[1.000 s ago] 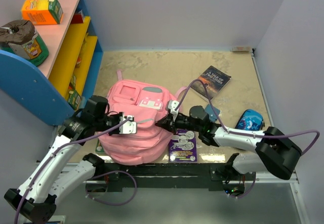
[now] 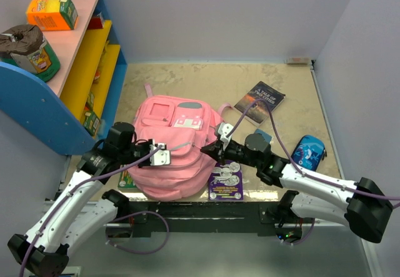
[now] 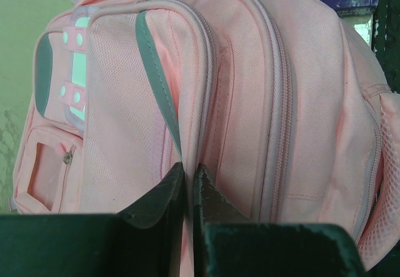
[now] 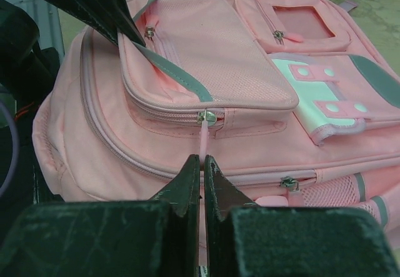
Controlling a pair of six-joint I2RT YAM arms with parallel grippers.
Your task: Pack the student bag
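The pink backpack [image 2: 172,180] lies on the table between my arms. My left gripper is shut on the zipped edge of its front pocket, beside a grey trim strip. My right gripper is shut on the pink zipper pull [image 4: 204,138] hanging from that pocket's metal slider, on the side facing the right arm in the top view.
A dark book [image 2: 262,100], a blue pouch [image 2: 306,154] and a purple booklet [image 2: 225,186] lie right of the bag. The shelf [image 2: 94,58] with boxes stands at back left.
The right arm has moved slightly to the right in the top view, and the bag has shifted slightly toward the back. The left gripper is almost unmoved.
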